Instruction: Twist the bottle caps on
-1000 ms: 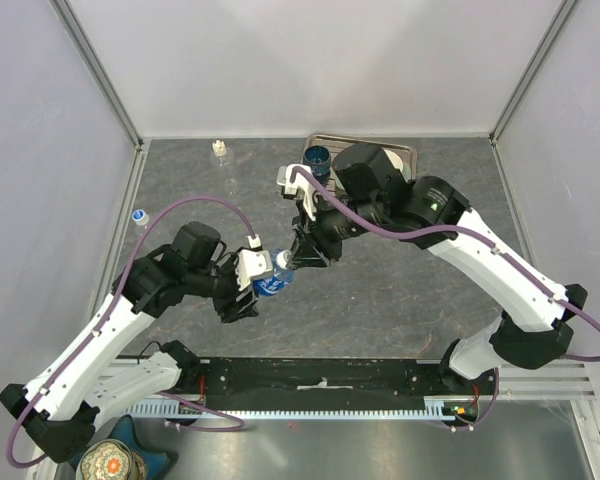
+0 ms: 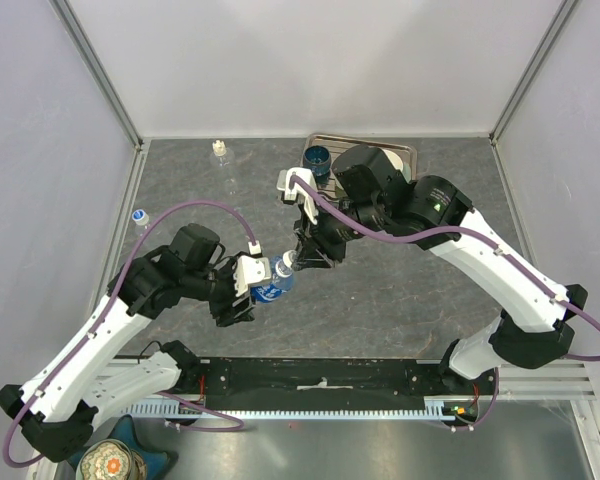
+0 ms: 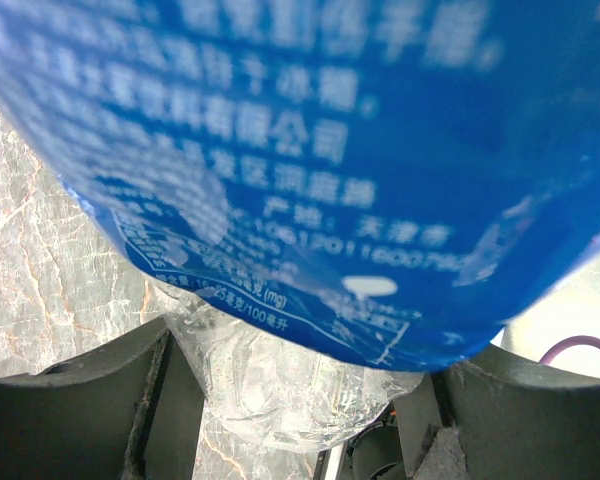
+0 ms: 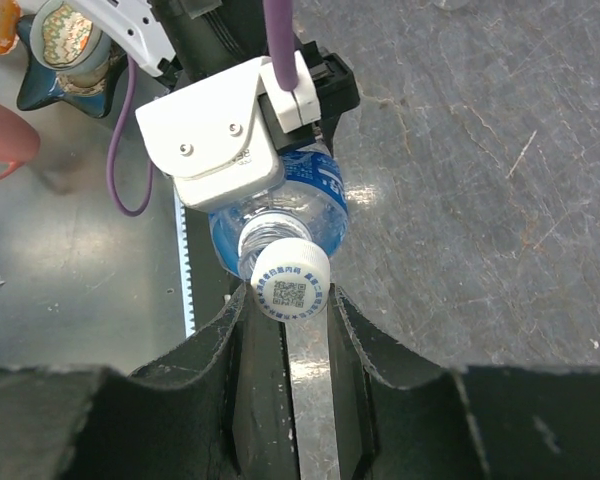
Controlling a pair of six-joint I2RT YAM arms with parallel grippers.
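A clear bottle with a blue label [image 2: 268,293] is tilted in mid-table, and my left gripper is shut around its body. The label fills most of the left wrist view. On the bottle's neck sits a white cap [image 4: 290,282] with a printed code on top. My right gripper faces the cap head-on, shut on it with one fingertip at each side. From above, the right gripper [image 2: 300,258] partly covers the cap. Two more bottles stand at the left: one with a pale cap [image 2: 219,148], one with a blue-and-white cap [image 2: 140,216].
At the back, a metal tray [image 2: 405,150] holds a dark blue cup [image 2: 318,160] and other dishes partly hidden by the right arm. A pink mug [image 4: 0,140] is at the left of the right wrist view. Grey tabletop [image 2: 370,315] lies bare at front right.
Over the last second the bottle's capped end and my right gripper have shifted slightly to the right, and my left gripper slightly to the front and left.
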